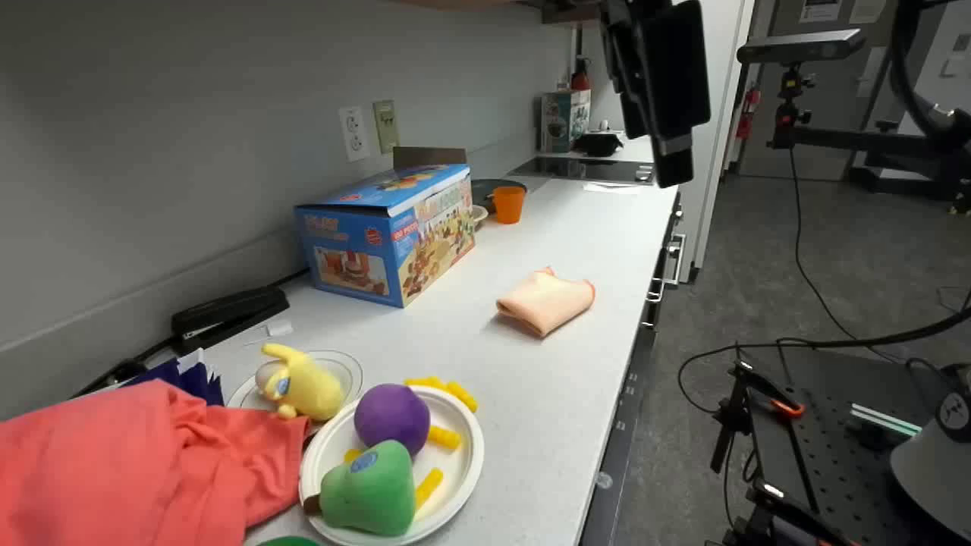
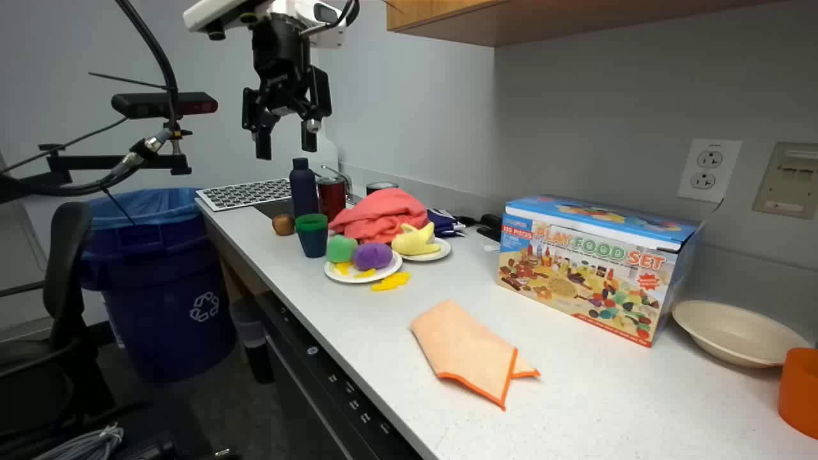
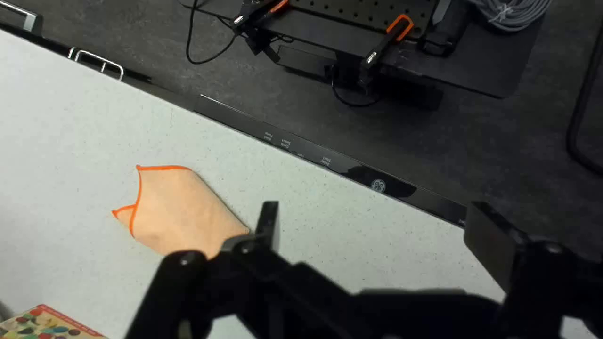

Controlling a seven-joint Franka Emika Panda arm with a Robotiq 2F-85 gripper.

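Note:
My gripper (image 2: 287, 145) hangs high above the counter, its two fingers wide apart and only air between them. In the wrist view the gripper also stands open, with bare counter and the counter's edge showing between the fingers. A folded peach cloth with orange edging (image 2: 468, 345) lies flat on the counter; in the wrist view the cloth (image 3: 181, 212) is left of the fingers, partly covered by the near one. The white plate (image 1: 471, 455) carries a purple plush (image 1: 391, 418), a green plush (image 1: 369, 491) and yellow pieces.
The play food box (image 2: 586, 276) stands against the wall, with a tan bowl (image 2: 736, 329) and an orange cup (image 2: 801, 391) beyond it. A red cloth (image 2: 379, 214), a green cup (image 2: 312, 234) and a dark bottle (image 2: 303, 188) crowd the far end. Around the peach cloth the counter is clear.

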